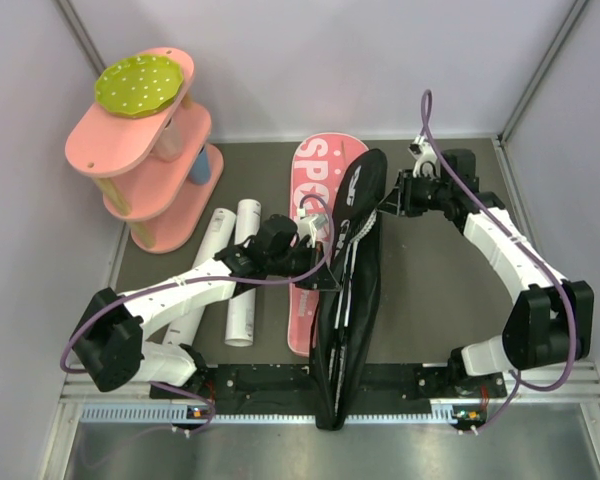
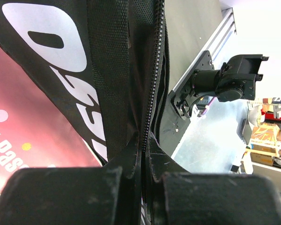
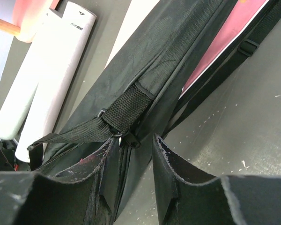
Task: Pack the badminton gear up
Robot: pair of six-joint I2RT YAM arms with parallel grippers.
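A long black bag (image 1: 350,320) lies lengthwise over a pink board (image 1: 308,170), with white lettering and white stripes showing along its middle. My left gripper is shut at the zipper edge of the bag, beside its white lettering; whether cloth is between the tips is hard to see. My right gripper hangs part open at the bag's upper right side, its fingertips around a zipper pull (image 3: 131,139) and near a webbing strap (image 3: 126,108).
Two white rolled tubes (image 1: 242,300) lie left of the bag. A pink tiered shelf (image 1: 120,150) with a green polka-dot dish stands at the back left. The floor right of the bag is clear; walls enclose the sides and back.
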